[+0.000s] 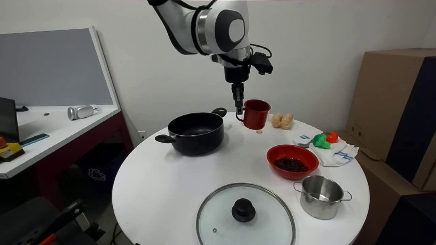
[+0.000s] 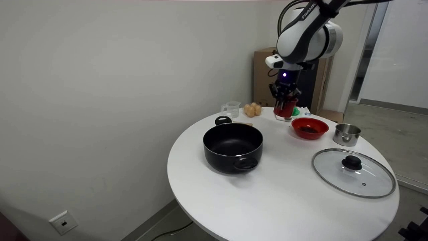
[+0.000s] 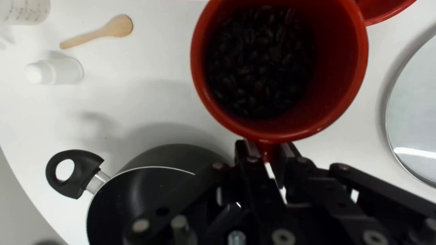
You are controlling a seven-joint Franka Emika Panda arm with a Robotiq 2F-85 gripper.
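Note:
A red mug [image 1: 256, 116] hangs above the table, upright, with my gripper [image 1: 239, 111] shut on its handle. In the wrist view the mug [image 3: 341, 77] is partly filled with dark beans [image 3: 261, 61], and the fingers [image 3: 286, 151] pinch the handle just below the rim. The black pot [image 1: 197, 139] stands open on the table, to the left of the mug in exterior view 1; its inside [image 2: 232, 140] looks empty. To the mug's right and nearer the camera sits a red bowl [image 1: 293, 175] with dark contents.
A glass lid [image 1: 261, 228] lies at the front, beside a small steel pot [image 1: 321, 206]. Eggs [image 2: 251, 109], a measuring cup [image 2: 232, 108], a white shaker [image 3: 61, 71] and a wooden spoon [image 3: 102, 32] are at the back. Vegetables rest on a cloth [image 1: 333, 157]. The table's left front is bare.

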